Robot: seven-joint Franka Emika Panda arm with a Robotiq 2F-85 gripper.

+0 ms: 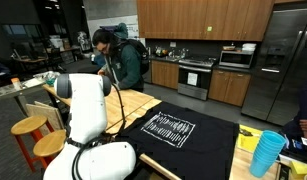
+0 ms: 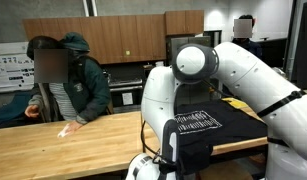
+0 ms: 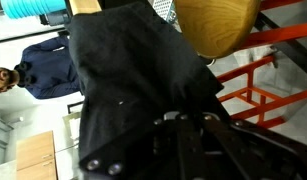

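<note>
A black cloth with rows of white print lies spread over the table, its print also showing in exterior view 2 on the black cloth. In the wrist view the dark cloth hangs down from the table edge and runs to my gripper. My gripper is low, beside the table, and appears shut on the cloth's edge; the dark fingers blend into the fabric, so the exact grip is hard to see. The arm's base hides the gripper in exterior view 1.
A blue cup stack stands at the table's right, beside a yellow item. Stools stand at the left, close to the arm. A person leans at the table's far left. Bare wood is clear near them.
</note>
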